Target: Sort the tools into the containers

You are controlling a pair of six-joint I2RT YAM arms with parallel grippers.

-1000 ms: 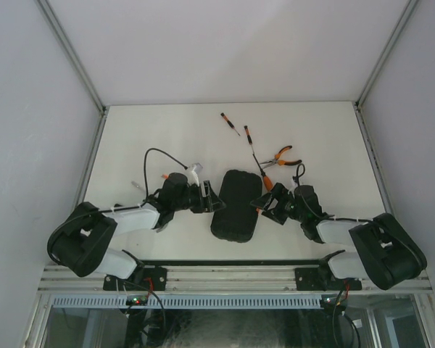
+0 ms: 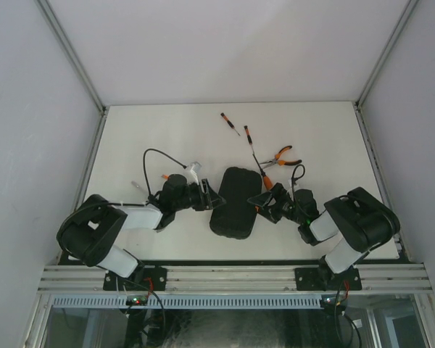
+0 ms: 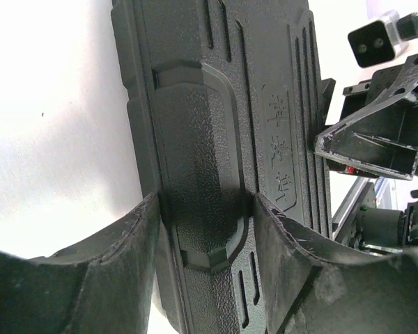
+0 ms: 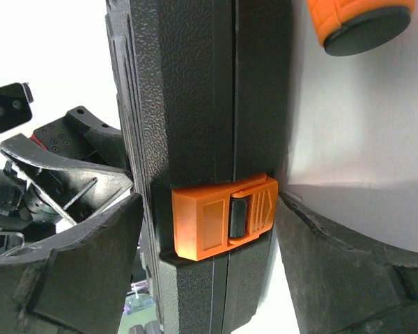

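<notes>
A black tool case stands between my two arms in the top view. My left gripper has its fingers set apart on either side of the recessed handle along the case's edge. On the opposite edge, my right gripper straddles the case's thickness, with an orange latch between its fingers. All these fingertips look close against the case, but a firm grip cannot be confirmed. Behind it lie pliers, a large orange-handled screwdriver and two small screwdrivers.
An orange handle end lies close beside the case near my right gripper. Partly hidden behind the left arm is another orange-tipped tool. The back left and far right of the white table are clear.
Over the last second the case has shifted slightly toward the back of the table. My right arm's elbow has swung inward and back; the left arm has shifted a little too. The loose tools stay put.
</notes>
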